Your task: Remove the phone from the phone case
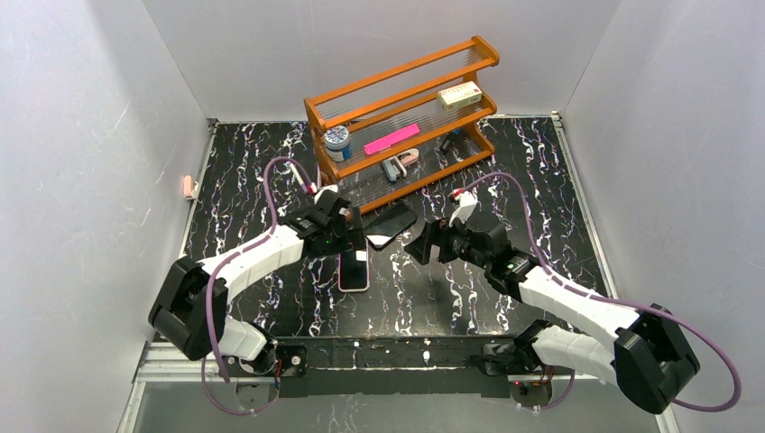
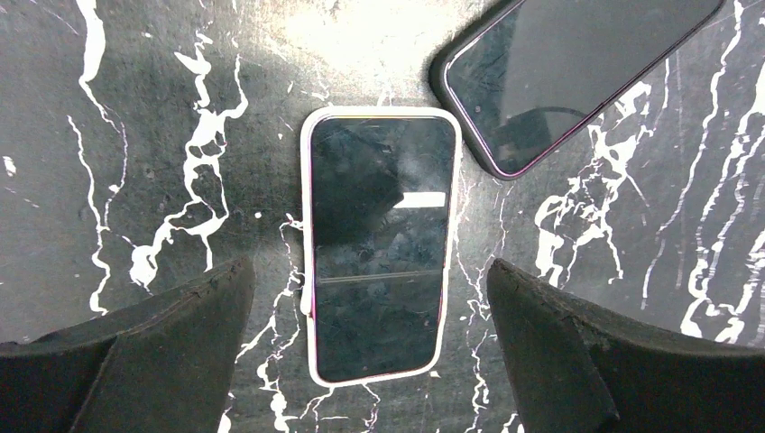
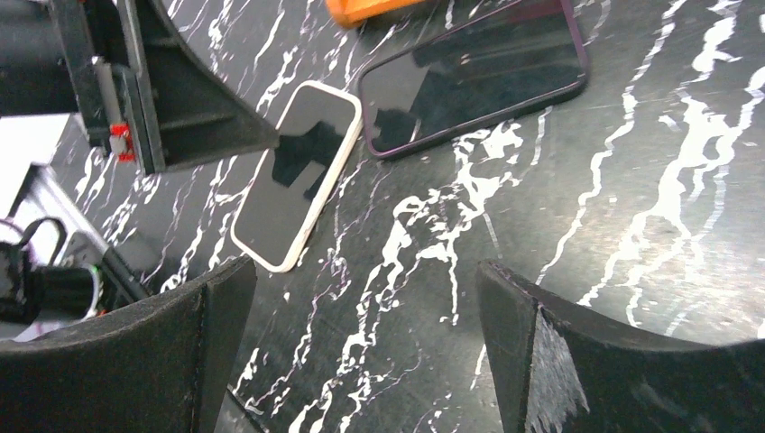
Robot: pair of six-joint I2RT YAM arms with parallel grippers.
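A phone with a pale rim (image 2: 379,234), likely the one in a case, lies face up on the dark marbled table (image 2: 162,108); its upper part is under my left arm in the top view. A darker phone (image 2: 577,54) lies beside it, up and to the right. My left gripper hangs open over the pale-rimmed phone, holding nothing. My right gripper stands open to the right of both phones, above bare table.
An orange wooden shelf (image 1: 397,68) with a jar (image 1: 337,142), a pink item (image 1: 391,138), a box (image 1: 458,95) and a stapler stands behind the phones. The table's front and right parts are clear.
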